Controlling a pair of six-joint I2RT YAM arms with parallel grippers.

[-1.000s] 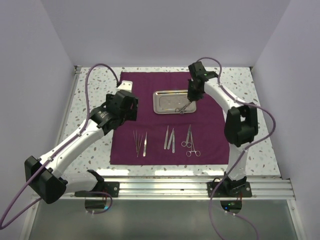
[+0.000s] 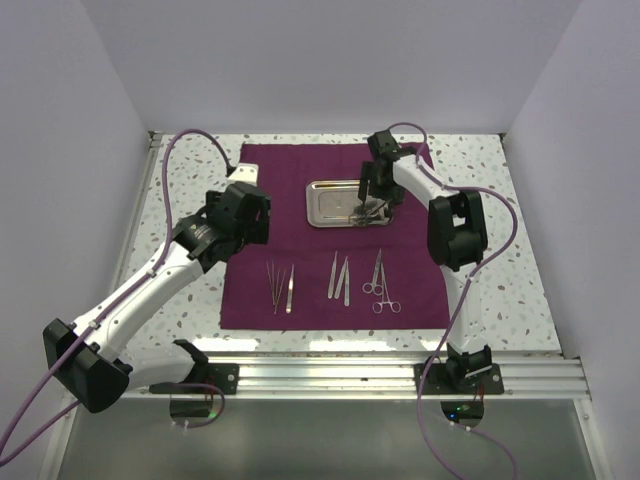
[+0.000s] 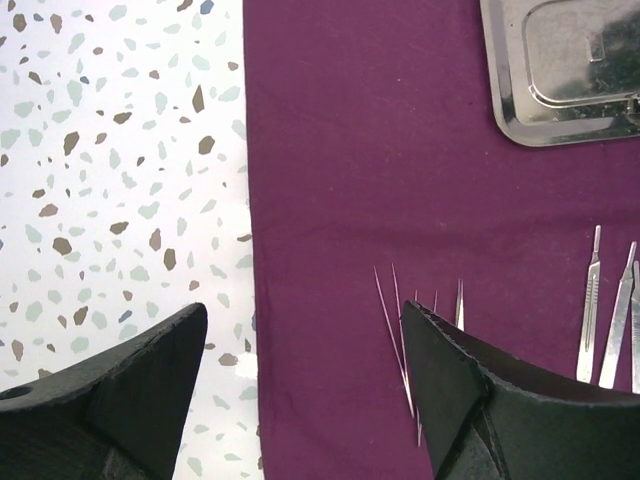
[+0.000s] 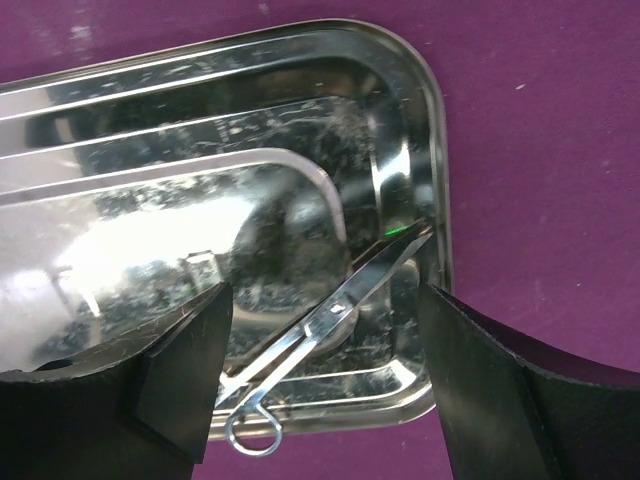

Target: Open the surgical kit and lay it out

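Note:
A steel tray point(image 2: 330, 205) lies on the purple cloth. Scissors point(image 4: 338, 309) rest diagonally at its right end, one ring over the near rim. My right gripper hangs open above them, fingers either side. Below the tray, laid in a row, are thin probes or tweezers point(image 2: 276, 285), several scalpel handles point(image 2: 333, 275) and two scissor-like ringed instruments point(image 2: 386, 295). My left gripper is open over the cloth's left side, nothing between its fingers.
The speckled table point(image 2: 170, 200) shows around the cloth. The cloth point(image 3: 360, 150) left of the tray is clear.
My right gripper has moved left over the tray's right end, above the scissors, and turned. The left arm has shifted slightly to the left.

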